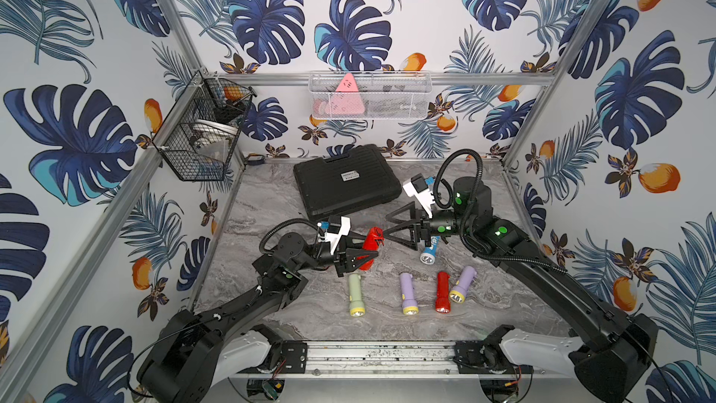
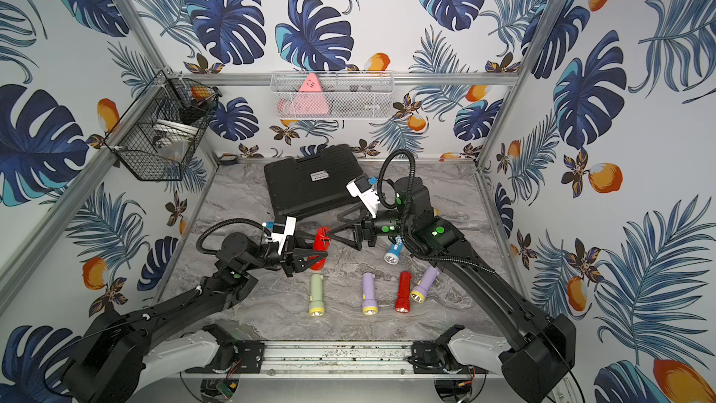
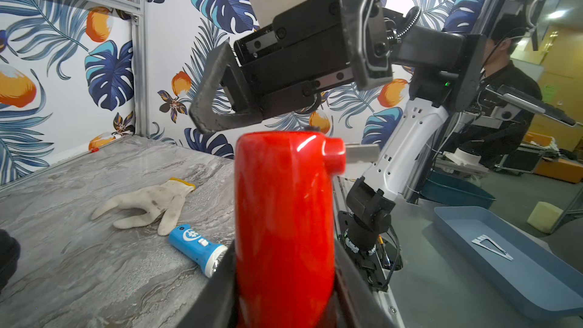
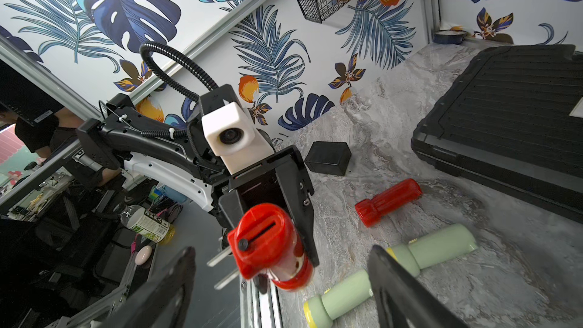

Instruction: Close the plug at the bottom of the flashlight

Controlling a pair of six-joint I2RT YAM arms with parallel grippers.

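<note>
A red flashlight (image 1: 370, 242) is held up by my left gripper (image 1: 356, 257), whose fingers are around it; in the left wrist view it (image 3: 285, 224) fills the lower middle. In the right wrist view its end (image 4: 264, 237) faces me, with two metal prongs (image 4: 221, 261) sticking out to the side. My right gripper (image 1: 395, 225) is just right of the flashlight, fingers apart, with nothing between them.
Several loose flashlights lie on the marble table (image 1: 261, 283), including green (image 1: 355, 291), purple (image 1: 407, 291) and blue (image 1: 429, 252) ones. A black case (image 1: 343, 179) lies at the back. A white glove (image 3: 148, 203) is on the table.
</note>
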